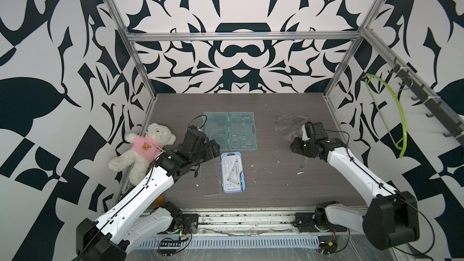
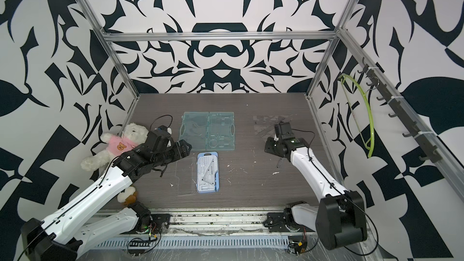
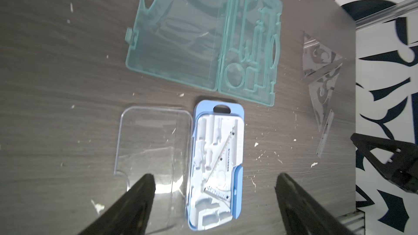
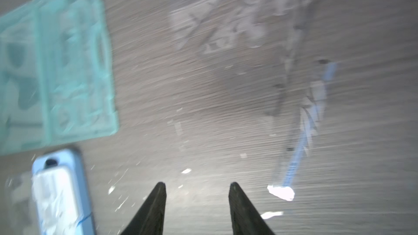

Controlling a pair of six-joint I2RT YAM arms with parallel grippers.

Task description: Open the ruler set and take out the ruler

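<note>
A blue-and-white ruler set case (image 3: 237, 182) lies at the table's middle front, a triangle ruler (image 3: 217, 169) in its white tray, with a clear lid (image 3: 152, 139) beside it. Behind sits an open teal case (image 3: 178, 39). My left gripper hangs open and empty above the blue case and clear lid. To the right, clear triangle rulers (image 3: 322, 61) and a straight ruler (image 3: 324, 132) lie on the table beneath my right gripper. Its fingers stand apart with nothing between them. The right wrist view is blurred.
A white teddy bear (image 1: 135, 154) in a pink shirt sits at the table's left edge. Small white scraps dot the table (image 2: 251, 183). The middle right of the table is fairly clear. A green clothes hanger (image 1: 401, 120) hangs on the right wall.
</note>
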